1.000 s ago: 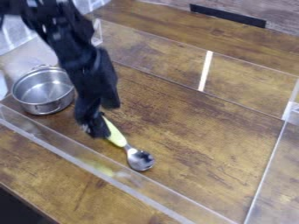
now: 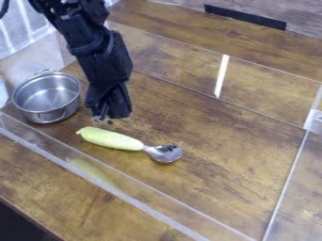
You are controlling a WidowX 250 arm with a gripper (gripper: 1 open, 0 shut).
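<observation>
My gripper (image 2: 108, 111) hangs above the wooden table, just right of a steel pot (image 2: 48, 97). Its fingertips are dark and small, so their spread is hard to make out. Below and slightly in front lies a spoon with a pale yellow-green handle (image 2: 111, 138) and a shiny steel head (image 2: 164, 152), pointing toward the right, apart from the fingertips.
Clear acrylic edges run along the front and right of the work area. A white strip (image 2: 221, 77) lies at the back right, and a dark slot (image 2: 246, 17) is at the far back. The middle and right of the table are free.
My gripper has risen and moved back, away from the spoon handle, uncovering it. Compared with a second ago, the spoon lies more level, its head shifted right and up in the view.
</observation>
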